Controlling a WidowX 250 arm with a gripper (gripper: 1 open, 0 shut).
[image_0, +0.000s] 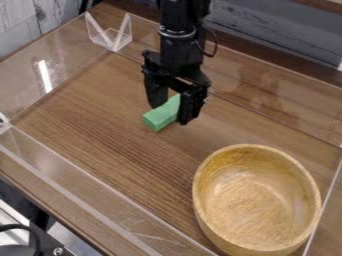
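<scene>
A black robot arm hangs from the top centre, its gripper (174, 98) low over a small green block (160, 117) on the wooden table (107, 170). The gripper is open, its two black fingers spread to either side above the block's upper part, which they partly hide. Whether they touch the block cannot be told.
A large cream oval bowl (257, 205) fills the lower right. A clear plastic piece (110, 30) stands at the upper left, and another lies at the left edge. Black cables show at the bottom left. The front middle of the table is clear.
</scene>
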